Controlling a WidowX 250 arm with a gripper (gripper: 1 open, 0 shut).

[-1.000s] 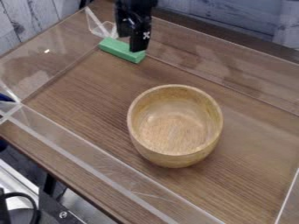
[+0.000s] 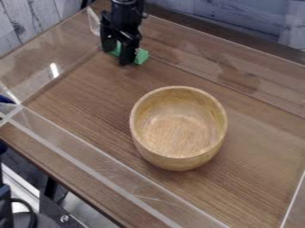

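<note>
My dark gripper (image 2: 120, 34) reaches down from the top of the camera view over a small green block (image 2: 138, 56), covering much of it. The fingers are small and dark here, so whether they touch the block is unclear. The block lies on the wooden surface in the upper middle.
A large round wooden bowl (image 2: 177, 127) stands in the centre right. The wooden surface (image 2: 84, 98) is clear to its left and right. Clear plastic and white panels line the edges at the left and top.
The gripper has come down and slightly left onto the green block, hiding more of it than before. The bowl has not moved.
</note>
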